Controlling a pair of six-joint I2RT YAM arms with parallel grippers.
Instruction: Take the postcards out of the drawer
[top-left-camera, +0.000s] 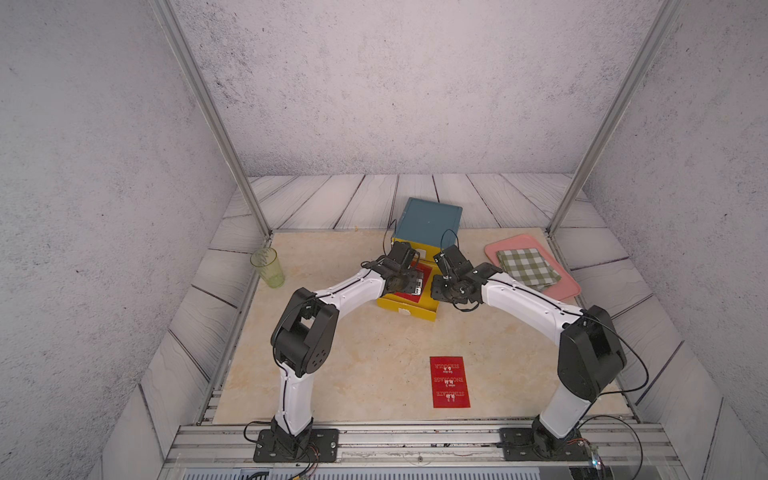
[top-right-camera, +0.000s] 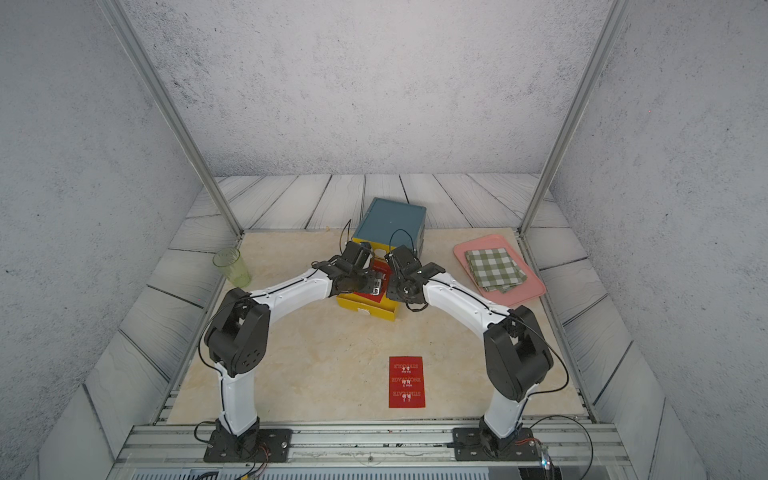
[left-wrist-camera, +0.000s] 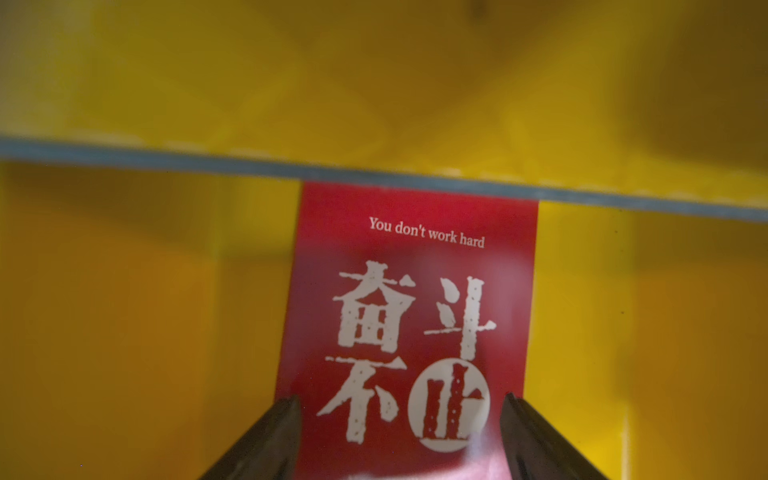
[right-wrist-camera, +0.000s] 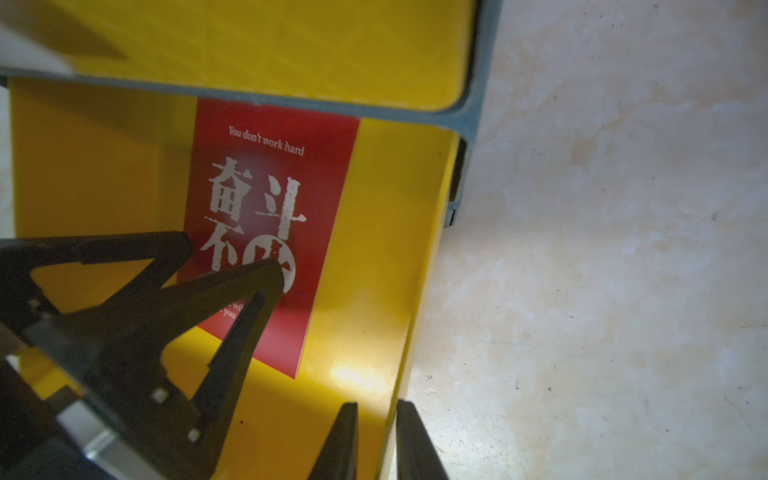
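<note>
A red postcard with white characters (left-wrist-camera: 336, 304) lies in the open yellow drawer (right-wrist-camera: 368, 240) of a teal-topped box (top-left-camera: 429, 220). My left gripper is open over the postcard, a fingertip at either side of its lower part. My right gripper is at the drawer's right side wall, its fingertips close together with the wall's edge between them; whether they grip it cannot be told. A second red card (top-left-camera: 449, 381) lies on the table in front.
A green glass (top-left-camera: 268, 270) stands at the far left. A pink tray (top-right-camera: 528, 292) with a checked cloth is at the back right. The table's front middle is clear around the loose card.
</note>
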